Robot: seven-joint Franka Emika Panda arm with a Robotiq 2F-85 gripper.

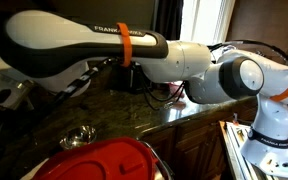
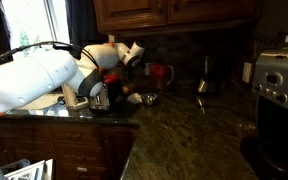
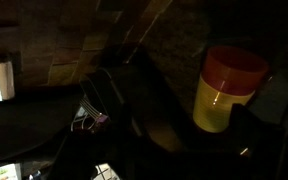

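Note:
In the wrist view, a yellow container with a red upper part appears right of centre, tilted in the picture. Dark shapes of my gripper fill the lower middle and partly cover the container's lower right side. It is too dark to tell how the fingers stand or whether they touch it. Exterior view 2 has my white arm reaching over the counter to the back wall, its far end by a red pitcher. The arm crosses the top of exterior view 1, with its wrist end at the left edge.
A metal bowl sits on the dark counter. To its right in exterior view 2 stand a dark kettle-like object and, nearer the camera, a silver-and-black appliance. A big red round object is close to exterior view 1. The counter's middle is largely clear.

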